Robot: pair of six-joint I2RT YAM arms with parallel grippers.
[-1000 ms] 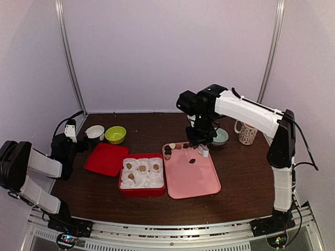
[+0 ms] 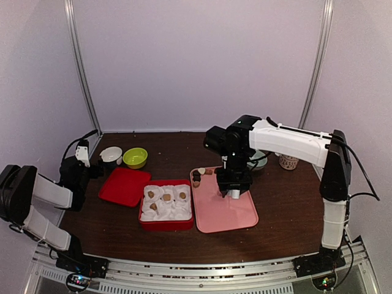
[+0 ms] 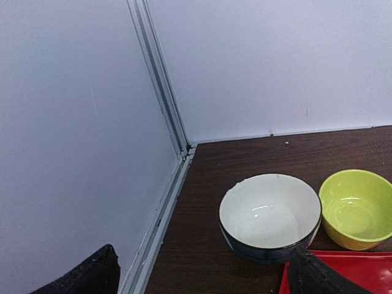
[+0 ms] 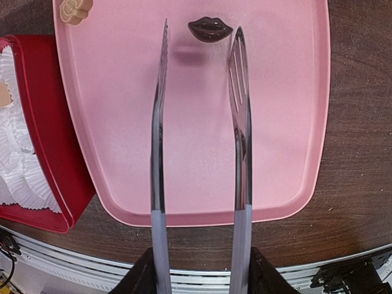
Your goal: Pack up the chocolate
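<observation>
A red box point(image 2: 166, 224) lined with white paper cups holds several brown chocolates. Right of it lies the pink tray point(image 2: 225, 217), with several chocolates along its back-left. In the right wrist view, a dark lip-shaped chocolate point(image 4: 209, 29) lies on the tray by the tips of my right gripper, which is spread apart with nothing gripped; a light brown chocolate point(image 4: 75, 10) is at upper left. My left gripper stands open and empty at the table's left edge, facing the bowls.
A red lid point(image 2: 122, 187), white bowl point(image 3: 269, 211) and green bowl point(image 3: 356, 211) are at left rear. A pale bowl point(image 2: 261, 161) and patterned mug point(image 2: 288, 162) stand behind the tray to the right. The front table strip is clear.
My right arm has come down and forward over the tray, now covering the dark chocolate in the top view. The left arm looks unchanged.
</observation>
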